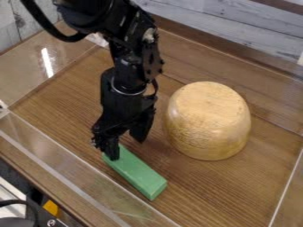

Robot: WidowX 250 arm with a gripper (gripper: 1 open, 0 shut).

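A green rectangular block (137,175) lies flat on the wooden table (236,191), angled toward the lower right. The black gripper (124,141) hangs low just above the block's upper-left end, open, its fingers spread. Whether a fingertip touches the block is hard to tell. To the right sits a large pale-yellow round object (208,121), close beside the gripper's right finger.
A clear rail or wall runs along the table's lower-left edge, with cables beyond it at the bottom left. The table is clear at the back and lower right. A whitish plank wall stands behind.
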